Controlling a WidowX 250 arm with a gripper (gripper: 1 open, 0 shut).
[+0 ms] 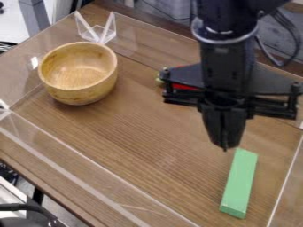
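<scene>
The dark robot gripper (222, 133) fills the upper right of the camera view, pointing down over the wooden table (130, 160). Its narrow tips are shut together, with nothing seen between them. Below and right of it lies a green bar (239, 183), apart from the tips in the picture. A red object (178, 87) with a bit of green is mostly hidden behind the gripper.
A wooden bowl (77, 75) sits at the upper left, with a clear plastic piece (97, 31) behind it. The lower left and middle of the table are clear. Cables show at the table's edges.
</scene>
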